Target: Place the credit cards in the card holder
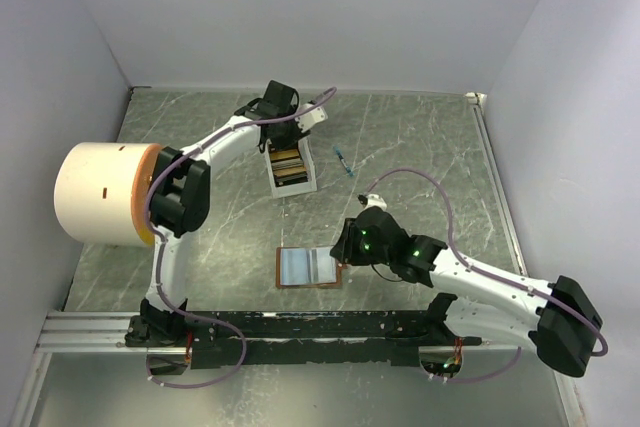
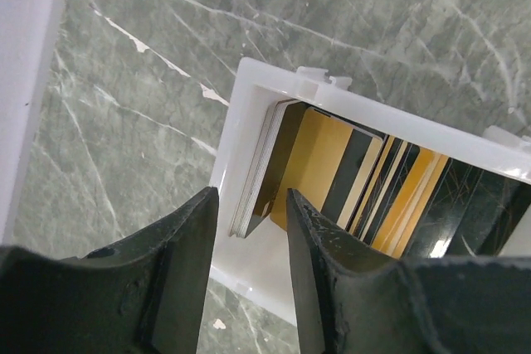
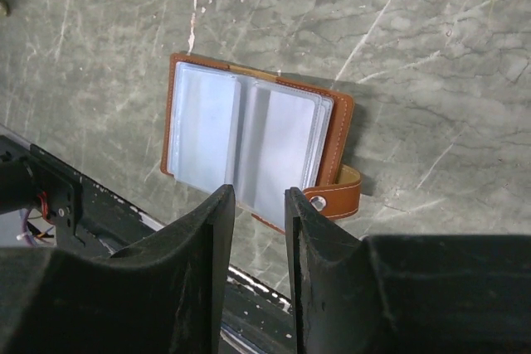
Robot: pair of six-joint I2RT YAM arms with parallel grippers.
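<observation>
A white tray (image 1: 305,185) holds a row of cards (image 2: 318,155) in gold, black and striped edges. My left gripper hangs over the tray's end, its fingers apart with no card visible held between them. The brown leather card holder (image 3: 336,134) lies open on the table with clear plastic sleeves, at the front centre in the top view. My right gripper is above the holder's right side, fingers parted and nothing seen between them.
A small blue object (image 1: 343,161) lies right of the tray. A large cream roll-shaped object (image 1: 100,192) sits at the left. The table's right half is largely clear apart from the right arm.
</observation>
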